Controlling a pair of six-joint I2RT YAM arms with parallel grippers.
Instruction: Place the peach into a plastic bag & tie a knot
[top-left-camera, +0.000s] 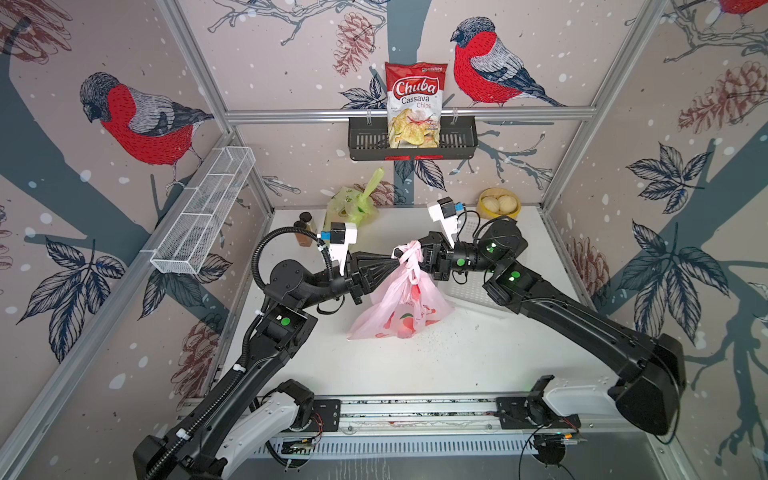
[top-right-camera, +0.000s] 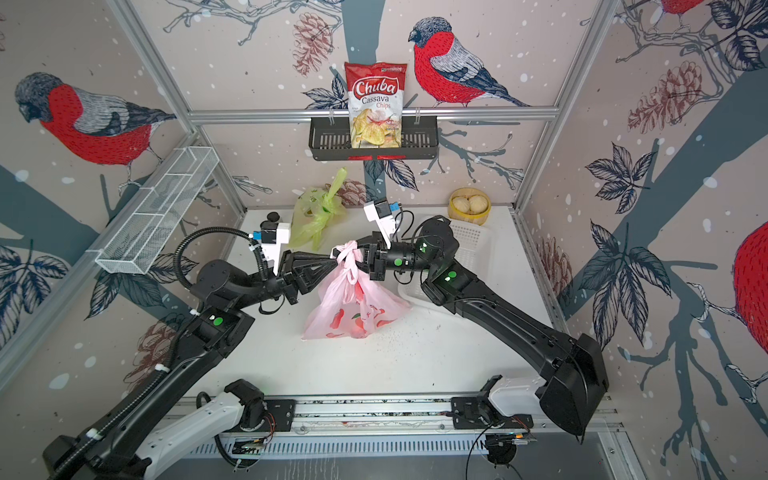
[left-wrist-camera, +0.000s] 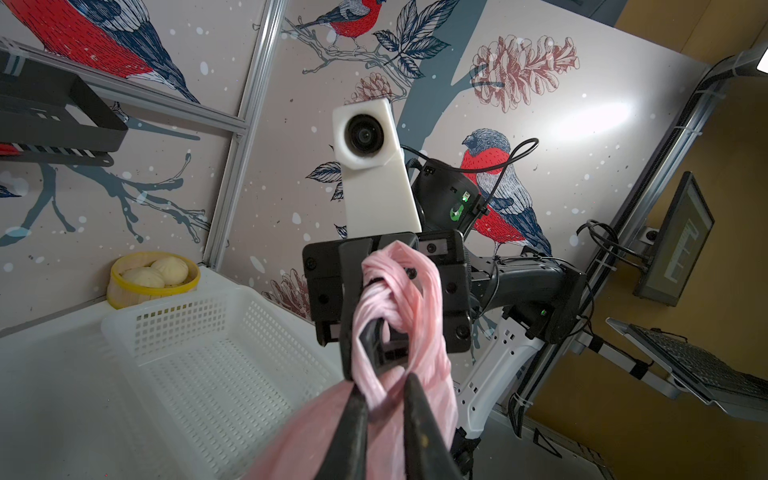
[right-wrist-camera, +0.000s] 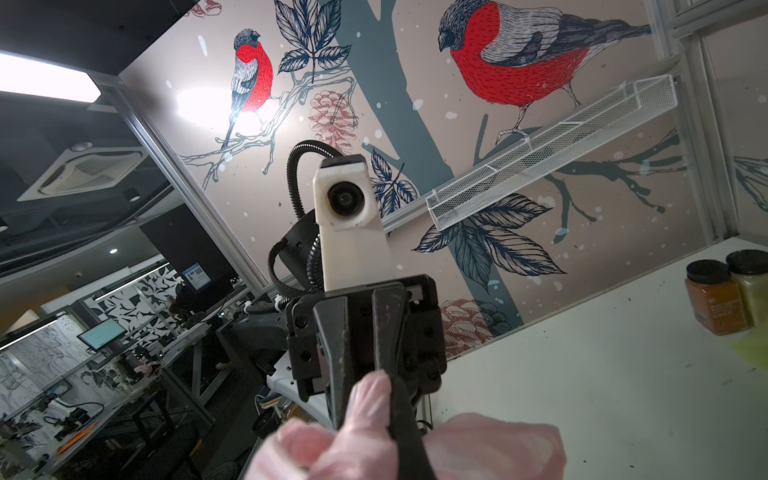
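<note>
A pink plastic bag (top-left-camera: 393, 312) hangs gathered at its neck between my two grippers, its wide body low over the white table. Red, peach-like shapes (top-left-camera: 406, 323) show on its lower part; whether print or fruit, I cannot tell. A twisted pink loop (left-wrist-camera: 424, 312) encircles the fingers of my right gripper (top-left-camera: 421, 256), which are shut and largely covered by plastic. From the left, my left gripper reaches to the bag's neck with its fingers (left-wrist-camera: 422, 432) parted, pink plastic showing between and behind them. In the right wrist view, a pink tip (right-wrist-camera: 370, 400) rises between the left gripper's fingers.
Behind the right arm lies a white perforated basket (left-wrist-camera: 216, 384); a steamer with buns (top-left-camera: 499, 202) stands at the back right. Back left are a green bag (top-left-camera: 352, 206) and small jars (right-wrist-camera: 716, 296). The table's front (top-left-camera: 400, 372) is clear.
</note>
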